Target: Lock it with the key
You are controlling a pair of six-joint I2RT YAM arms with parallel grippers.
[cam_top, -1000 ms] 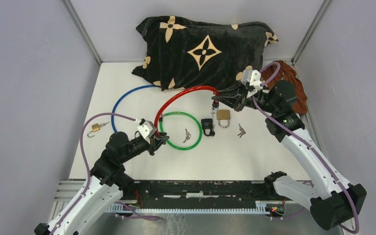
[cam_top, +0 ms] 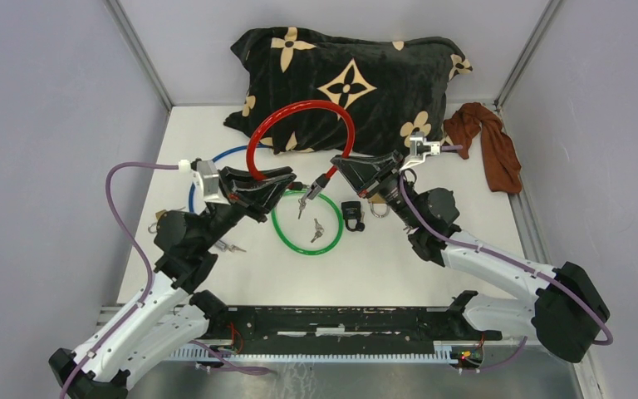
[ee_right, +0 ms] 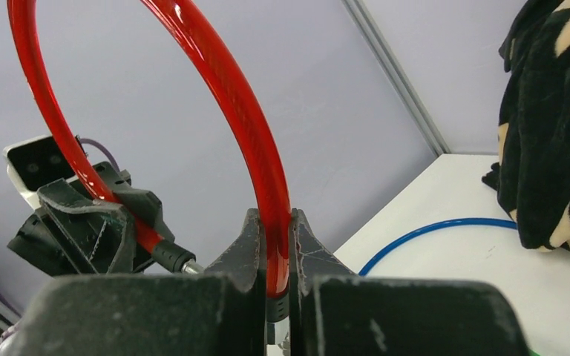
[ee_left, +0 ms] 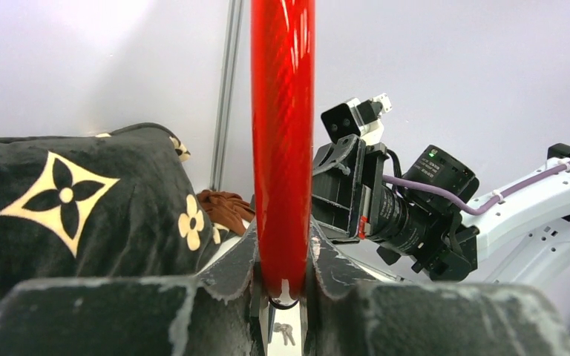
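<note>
A red cable lock [cam_top: 301,105] arches upright between both arms in the top view. My left gripper [cam_top: 276,184] is shut on one end of its tube, which fills the middle of the left wrist view [ee_left: 282,148]. My right gripper [cam_top: 349,168] is shut on the other end; in the right wrist view the red tube [ee_right: 237,111] runs down between its fingers. Below the right gripper hangs the lock cylinder [cam_top: 319,186], with a key [cam_top: 302,206] below it. The two ends are apart and angled toward each other.
A green cable [cam_top: 307,253], blue cable [cam_top: 191,199], black lock [cam_top: 352,216], brass padlock [cam_top: 379,208] and loose keys [cam_top: 317,229] lie on the white table [cam_top: 407,274]. A patterned pillow [cam_top: 299,75] and brown cloth [cam_top: 498,158] are at the back.
Both grippers have risen and drawn closer, the left moving up, the right moving left, bending the red cable into a taller, narrower arch.
</note>
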